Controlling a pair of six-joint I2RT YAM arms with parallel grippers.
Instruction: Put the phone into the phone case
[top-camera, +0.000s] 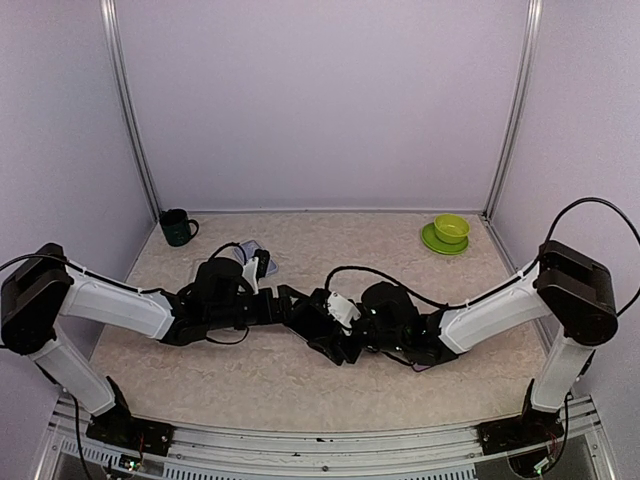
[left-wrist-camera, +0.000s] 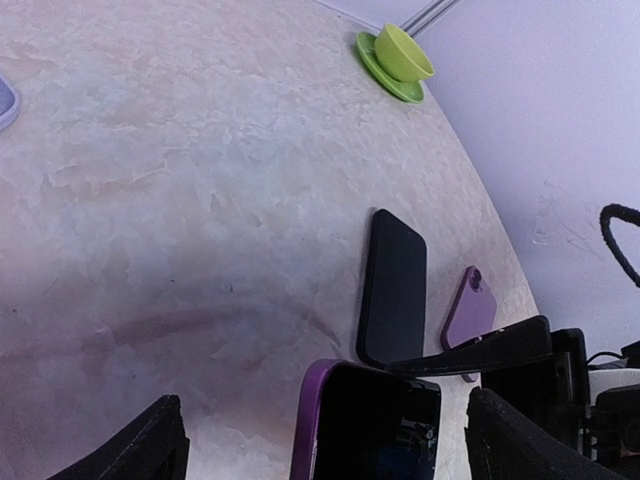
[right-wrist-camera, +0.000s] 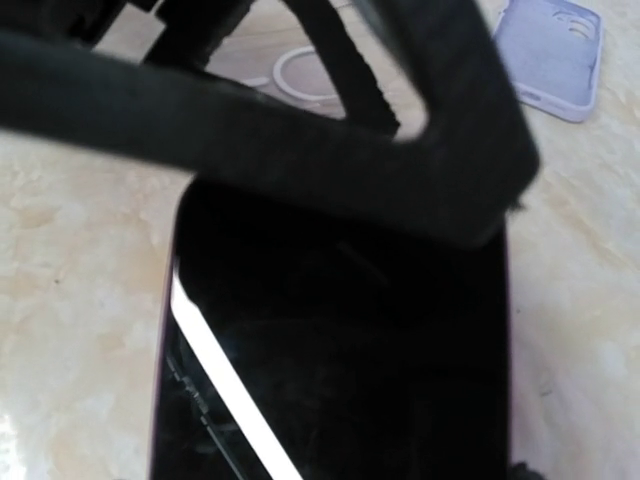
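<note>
A black-screened phone with a purple frame is between the two grippers at the table's centre, the right gripper at it, whether open or shut hard to read. My left gripper stands open around the phone's near end, fingers to either side, apart from it in the left wrist view. A light lavender phone case lies behind the left arm, partly hidden in the top view.
A black slab and a purple slab lie to the right. A green bowl on a plate sits back right, a dark mug back left. The front table is clear.
</note>
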